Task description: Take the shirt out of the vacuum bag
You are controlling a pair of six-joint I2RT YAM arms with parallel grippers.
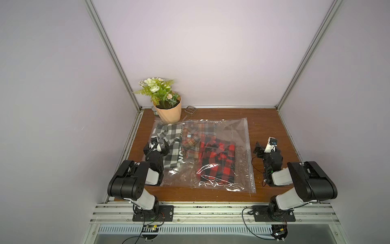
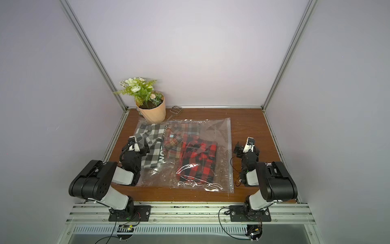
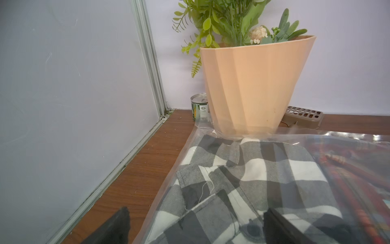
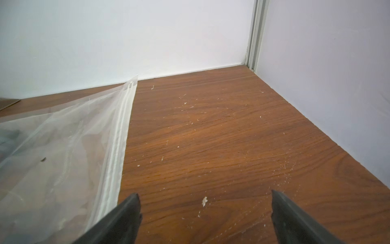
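A clear vacuum bag (image 1: 239, 138) lies flat on the table, its white zip edge (image 4: 117, 138) on the right. Inside it are three folded shirts: a black-and-white checked shirt (image 1: 174, 136) on the left, a brown plaid shirt (image 1: 190, 142) in the middle and a red-and-black checked shirt (image 1: 219, 158) on the right. My left gripper stands open above the bag's left side, over the black-and-white shirt. Just right of the zip edge, over bare table, my right gripper is open and empty. Whether the zip is sealed cannot be told.
A potted plant (image 1: 170, 111) stands at the bag's back left corner, touching or nearly touching it. Behind the pot are a small can (image 3: 199, 105) and a brown slotted scoop (image 3: 303, 117). Bare table (image 4: 227, 134) lies to the bag's right, and walls enclose the sides and back.
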